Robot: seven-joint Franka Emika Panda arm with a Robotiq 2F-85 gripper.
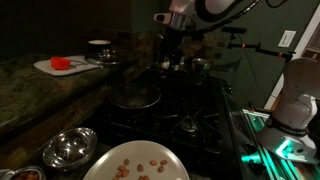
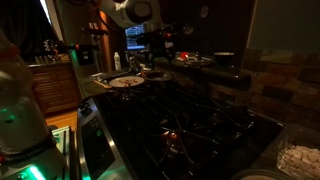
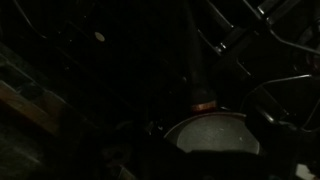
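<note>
My gripper [image 1: 169, 52] hangs in the air above the back of the stove, dark against the wall. It stands open, and I make out nothing between its fingers, though the light is poor. A dark frying pan [image 1: 135, 95] sits on the stove, below and to the left of the gripper in exterior view 1. The very dim wrist view shows a round grey pan [image 3: 215, 133] near the bottom, beside a handle with a reddish band [image 3: 203, 106]. The gripper is well apart from the pan.
A white plate [image 1: 100, 170] with several small reddish pieces and a metal bowl [image 1: 70, 148] stand in front. On the counter at left are a white board [image 1: 65, 70] with a red item [image 1: 62, 63] and a pot [image 1: 99, 45]. Another pot [image 1: 201, 66] stands behind.
</note>
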